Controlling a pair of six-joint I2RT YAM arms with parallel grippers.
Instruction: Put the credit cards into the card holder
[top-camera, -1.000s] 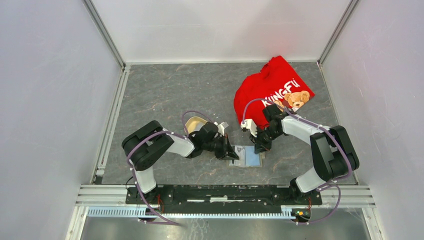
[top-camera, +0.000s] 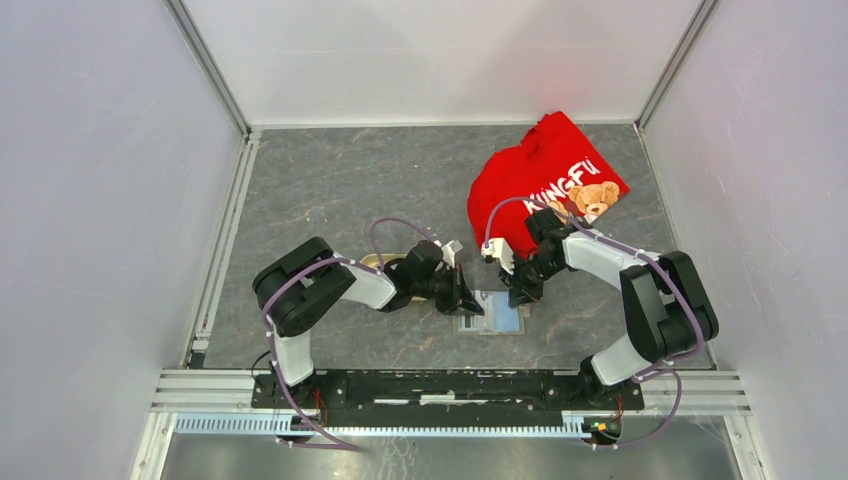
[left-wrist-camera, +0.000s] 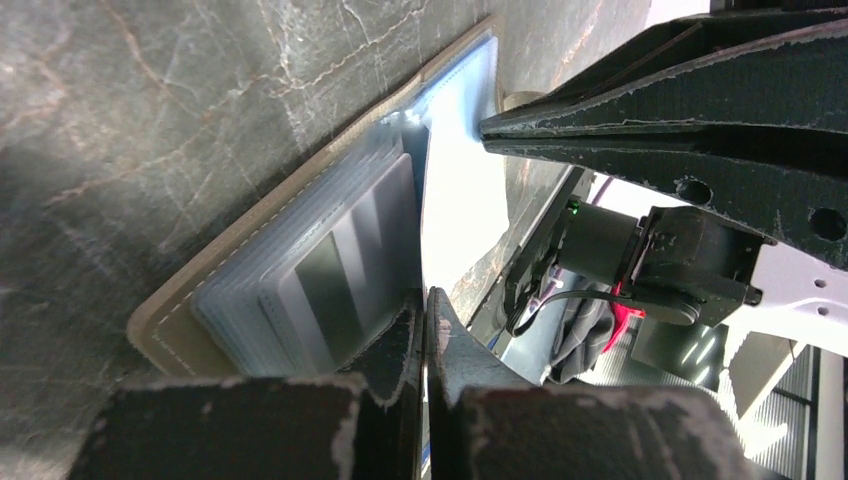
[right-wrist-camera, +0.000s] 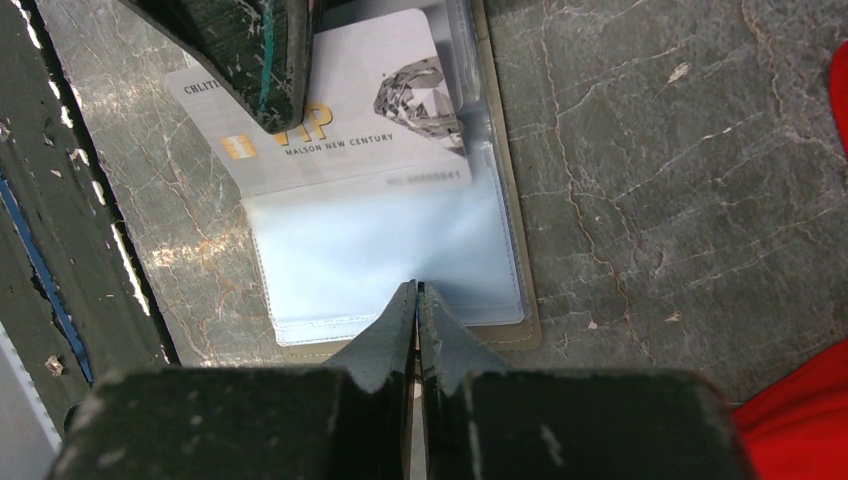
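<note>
The open card holder lies on the table, with stacked clear sleeves and a pale blue page. A white VIP diamond card lies across the pages in the right wrist view. My left gripper is shut on the edge of a white piece between the stack and the blue page; whether card or sleeve, I cannot tell. My right gripper is shut at the blue page, near its outer end; what is between its fingertips is hard to see.
A red KUNGFU bag lies at the back right. A beige bowl is partly hidden behind the left arm. The back left of the table is clear.
My left gripper and arm have moved a little to the right over the holder, covering more of the bowl. The right arm is still.
</note>
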